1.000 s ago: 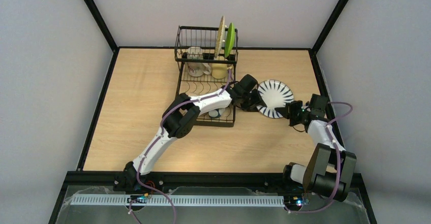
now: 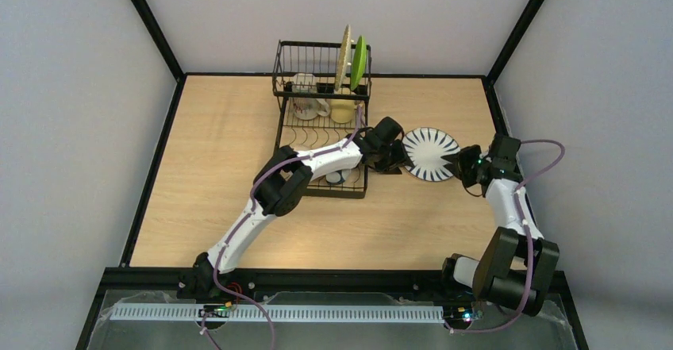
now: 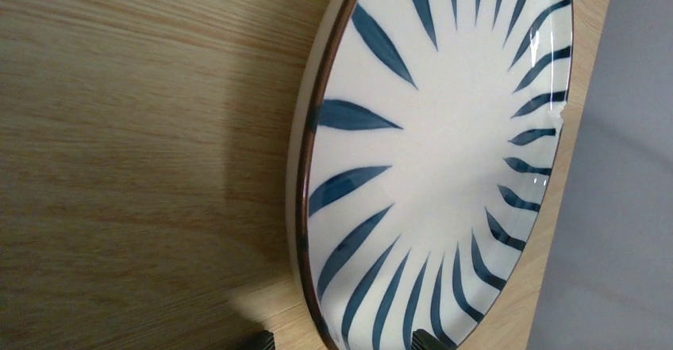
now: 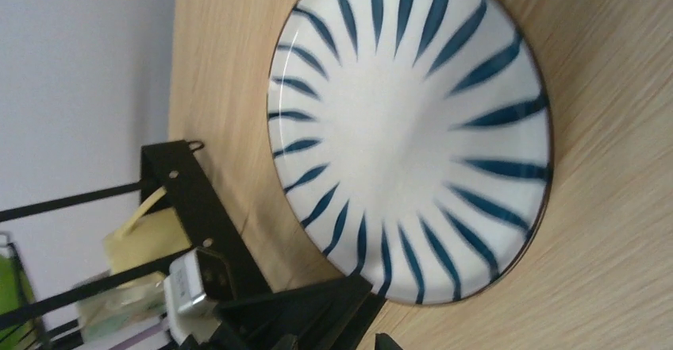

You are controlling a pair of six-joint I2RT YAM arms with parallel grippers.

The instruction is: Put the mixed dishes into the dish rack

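Observation:
A white plate [image 2: 429,151] with blue radiating strokes lies face up on the table, right of the black dish rack [image 2: 324,194]. At its left edge my left gripper [image 2: 405,159] stands open; in the left wrist view its fingertips [image 3: 432,340] show widely parted, with no dish held between them. My right gripper [image 2: 454,164] is at the plate's right edge. In the right wrist view its fingertips [image 4: 386,342] are part open with a gap between them, and the plate [image 4: 397,128] lies beyond. Contact with the rim cannot be told.
A cream plate [image 2: 343,58] and a green plate [image 2: 359,64] stand in the rack's upper tier. Below are a white mug [image 2: 305,107] and a yellow mug [image 2: 342,112]. The left forearm covers part of the lower tier. Table in front of the plate is clear.
My right gripper has shifted slightly right and away from the front edge. The plate slid a little right. The left arm looks still.

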